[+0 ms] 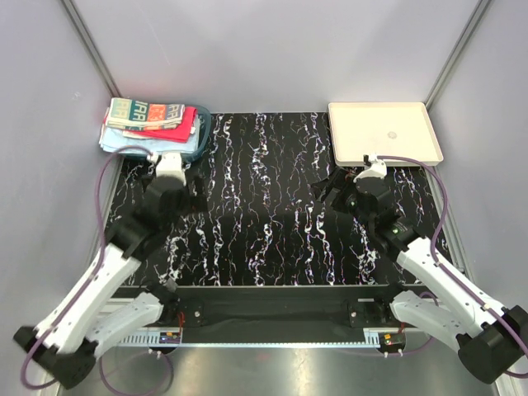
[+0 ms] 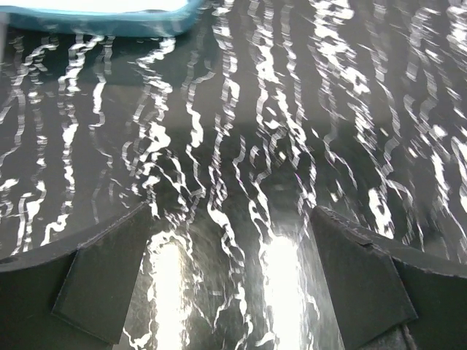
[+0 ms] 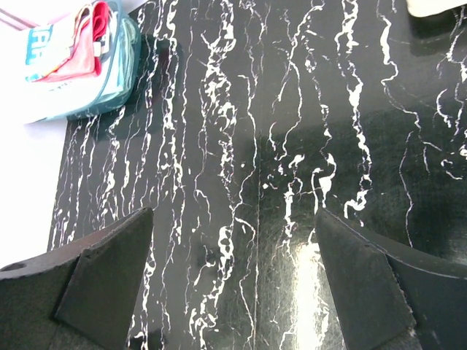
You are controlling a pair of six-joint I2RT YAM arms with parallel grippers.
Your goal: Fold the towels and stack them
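Note:
A blue basket [image 1: 200,145] at the back left holds folded towels: a patterned one [image 1: 144,110], a red one [image 1: 177,130] and light blue ones [image 1: 132,144]. The right wrist view shows this pile [image 3: 95,58] at upper left; the left wrist view catches only the basket's edge [image 2: 117,25]. My left gripper [image 1: 175,190], blurred in the top view, hangs in front of the basket, open and empty over bare table. My right gripper [image 1: 328,183] is open and empty over the table, in front of the cream tray.
The cream tray [image 1: 384,132] lies empty at the back right. The black marbled table [image 1: 260,206] is clear between the arms. Walls enclose the back and both sides.

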